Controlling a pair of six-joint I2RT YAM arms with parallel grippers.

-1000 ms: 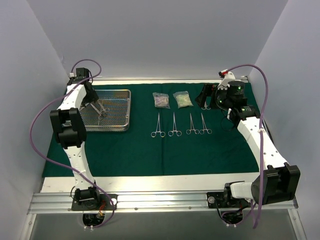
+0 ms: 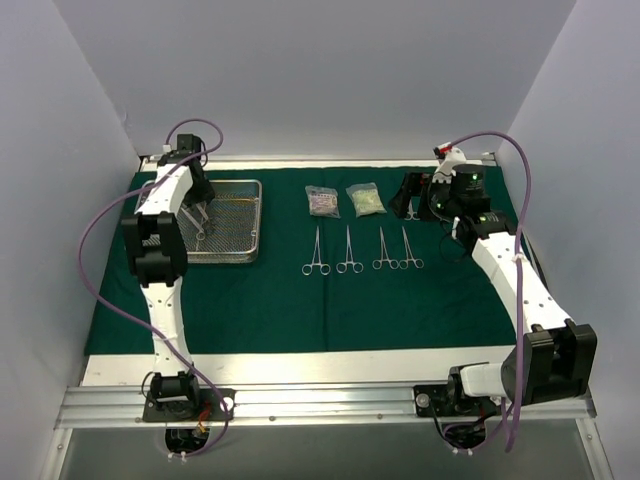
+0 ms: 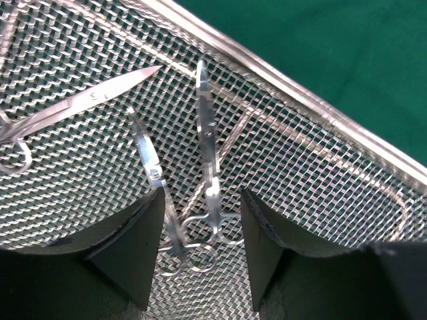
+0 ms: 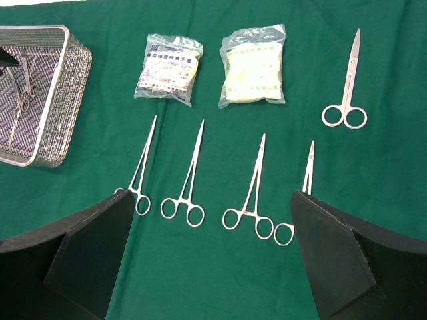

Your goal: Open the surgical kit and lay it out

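The wire mesh tray (image 2: 257,225) lies at the left of the green cloth with loose steel instruments in it. Over it hovers my left gripper, its fingers part open and nothing held. Two slim ring-handled instruments, the left one (image 3: 150,157) and the right one (image 3: 207,133), lie on the mesh below, their rings crowded together between the fingertips in view. Scissors (image 3: 93,97) rest farther left. At the right, my right gripper stands open and empty above the cloth.
On the cloth lie several ring-handled clamps (image 4: 189,180) in a row, a printed packet (image 2: 323,201), a pale gauze packet (image 2: 366,199) and scissors (image 4: 348,87). The cloth's front half (image 2: 300,315) is clear.
The left arm went slightly right, carrying its gripper farther over the tray. My right arm and the laid-out items stay practically where they were.
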